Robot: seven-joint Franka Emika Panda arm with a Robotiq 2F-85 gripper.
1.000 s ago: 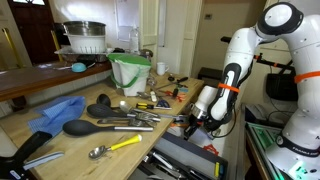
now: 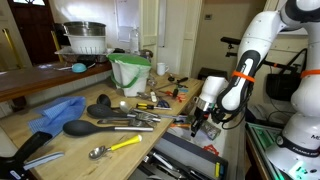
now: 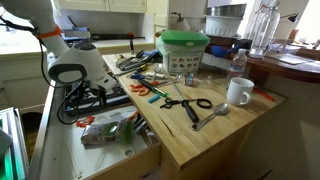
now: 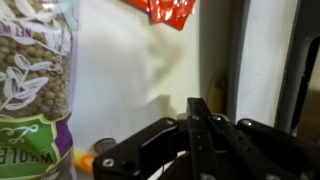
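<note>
My gripper reaches in from the bottom of the wrist view, over the white drawer floor (image 4: 130,75). Its fingers are shut, and nothing shows between them. To their left lies a clear bag of brown lentils (image 4: 33,75) with a green and purple label. At the top is a shiny red packet (image 4: 172,10), apart from the fingers. A brown, wood-coloured piece (image 4: 216,93) lies close to the fingers beside the drawer wall. In the second exterior view, the lentil bag (image 3: 108,134) rests in the open drawer, with the white gripper body behind it.
The wooden counter (image 3: 205,145) borders the drawer and carries several utensils, a white mug (image 3: 240,92) and a green-and-white container (image 3: 182,50). A grey drawer wall (image 4: 240,60) runs close along the gripper's right. Bare drawer floor shows between bag and wall.
The arm has risen and drawn slightly back to the right in the first exterior view. Its gripper is higher over the drawer. The counter items have stayed where they were.
</note>
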